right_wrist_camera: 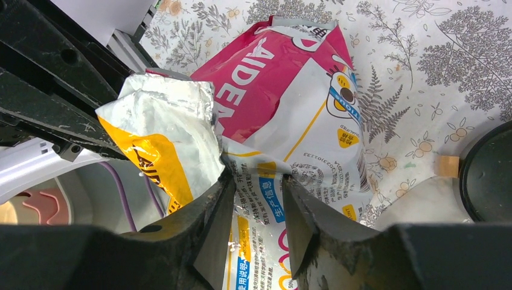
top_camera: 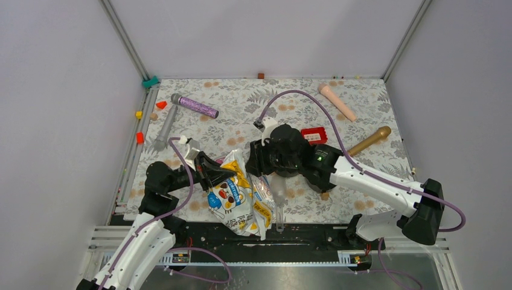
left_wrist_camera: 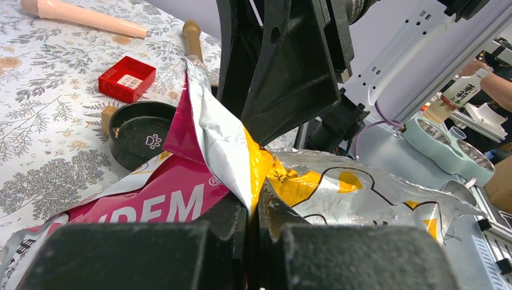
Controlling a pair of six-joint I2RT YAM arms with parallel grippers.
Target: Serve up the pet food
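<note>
The pet food bag (top_camera: 232,202), white, yellow and pink, hangs at the table's front middle, its pink AIDEM face (right_wrist_camera: 259,84) turned up in the right wrist view. My left gripper is shut on it, the crumpled top rising above the fingers. My right gripper stands part open over the bag's printed side, fingertips at the plastic; whether they pinch it I cannot tell. A black bowl with a paw print lies beyond, partly hidden by the right arm in the top view.
A red box (top_camera: 314,135), wooden block (right_wrist_camera: 447,166), a clear scoop-like item (top_camera: 279,211), tan rods (top_camera: 338,103) and microphone-like cylinders (top_camera: 196,107) lie around. The back middle of the table is clear.
</note>
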